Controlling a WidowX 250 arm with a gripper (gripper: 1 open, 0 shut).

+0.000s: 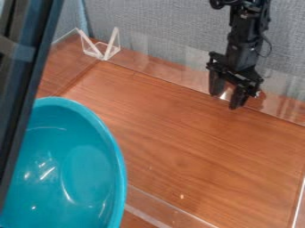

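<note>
My black gripper point(226, 95) hangs at the upper right, low over the back edge of the wooden floor by the clear plastic strip, its fingers pointing down and somewhat apart. Whether anything small lies between or behind the fingertips is hard to tell. A large turquoise bowl point(71, 169) sits at the lower left, well away from the gripper.
A clear plastic stand point(102, 46) stands in the back left corner. A dark frame point(21, 71) runs down the left side. Clear plastic edging lines the back of the wooden floor point(179, 160), whose middle is bare.
</note>
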